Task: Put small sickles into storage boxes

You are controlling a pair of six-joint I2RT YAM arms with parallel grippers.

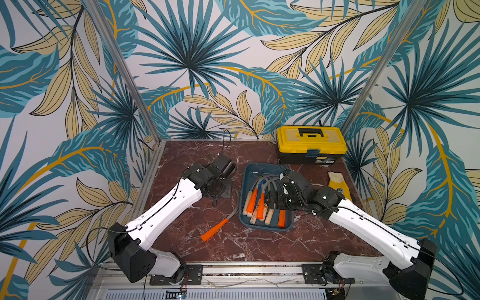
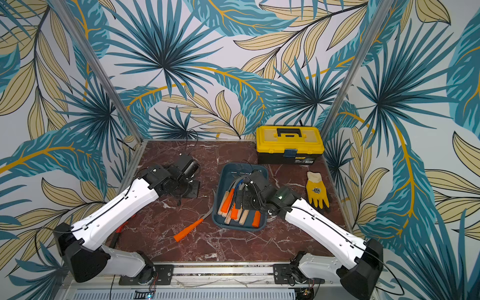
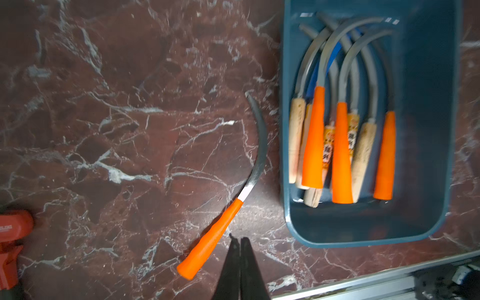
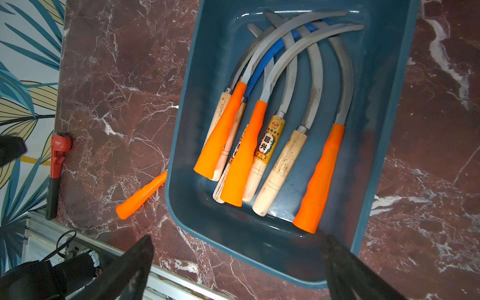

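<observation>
A loose sickle point(image 3: 212, 232) with an orange handle and curved blade lies on the marble table left of the blue storage box point(image 3: 440, 150), which holds several sickles point(image 4: 320, 180) with orange or wooden handles. My left gripper hangs above the table beside the loose sickle; its fingers look close together, and whether a slight gap separates them is unclear. My right gripper is over the box, fingers wide apart with nothing between them.
A yellow toolbox point(image 1: 311, 140) stands at the back right, a yellow glove point(image 2: 316, 190) at the right. A red pipe wrench point(image 4: 60, 150) lies at the left edge. The table's back left is mostly clear.
</observation>
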